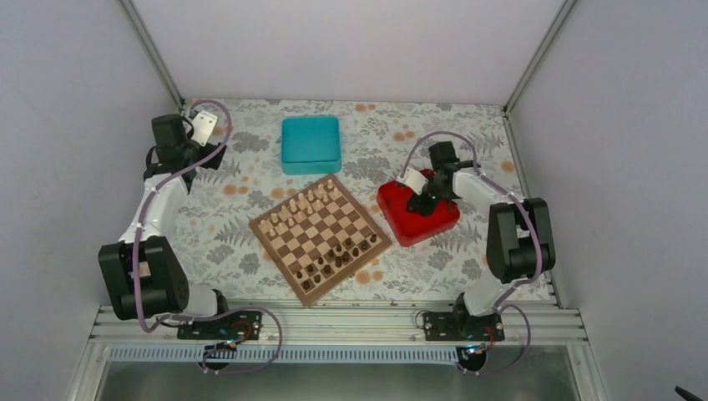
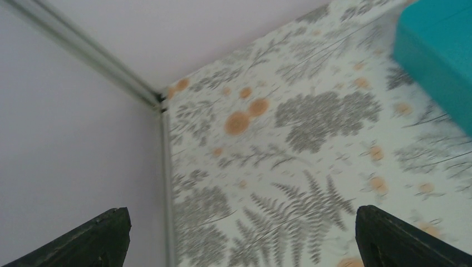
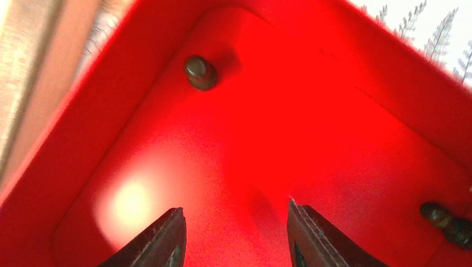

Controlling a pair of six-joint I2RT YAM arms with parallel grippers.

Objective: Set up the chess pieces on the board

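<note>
The chessboard (image 1: 311, 237) lies angled on the table, with light pieces (image 1: 292, 205) along its upper-left side and dark pieces (image 1: 338, 259) along its lower-right side. Over the red bin (image 1: 401, 230) hovers my right gripper (image 1: 417, 207), its fingers open and empty. In the right wrist view this gripper points down at the bare red floor. One dark piece (image 3: 200, 73) stands near the upper-left corner of the bin; another (image 3: 450, 225) lies by the right wall. My left gripper (image 1: 215, 156) is held far left over the table; its fingers (image 2: 83, 239) are wide apart with nothing between.
A teal bin (image 1: 311, 167), seemingly empty, stands at the back, above the board. The board's edge is close to the red bin's left wall. Bare patterned table (image 1: 238, 167) lies around the left gripper.
</note>
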